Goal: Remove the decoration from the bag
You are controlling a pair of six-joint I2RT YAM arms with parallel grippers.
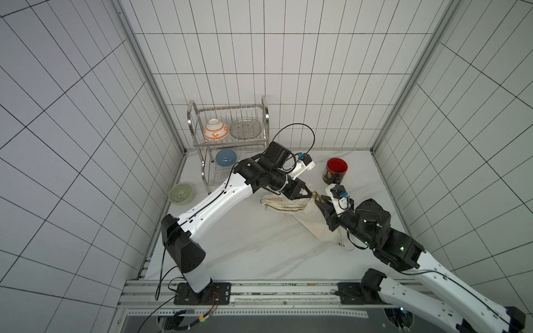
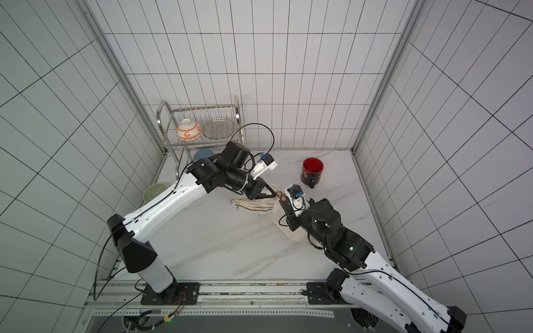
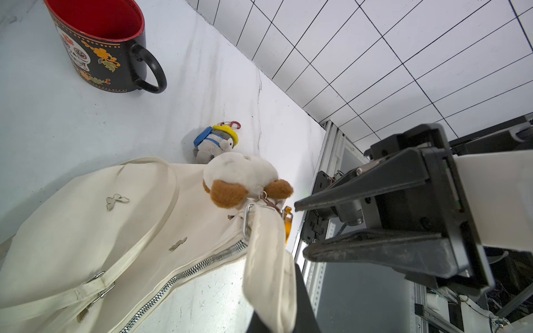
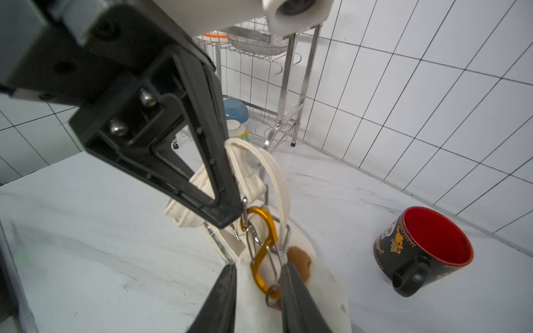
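The cream bag [image 3: 77, 216] lies on the table, a strap raised at my left gripper [image 1: 305, 193], which is shut on that strap near its metal ring. A brown-and-white plush [image 3: 241, 177] hangs at the strap's clasp with an orange carabiner [image 4: 259, 269]. A small grey plush with yellow cap [image 3: 211, 145] lies beside it. My right gripper, open, faces the carabiner from close by; in the left wrist view its fingers stand apart beside the clasp.
A red-and-black mug [image 4: 422, 244] stands right of the bag. A wire rack [image 1: 202, 144] with bowls is at back left, a green bowl [image 1: 181, 193] in front of it. The front table is clear.
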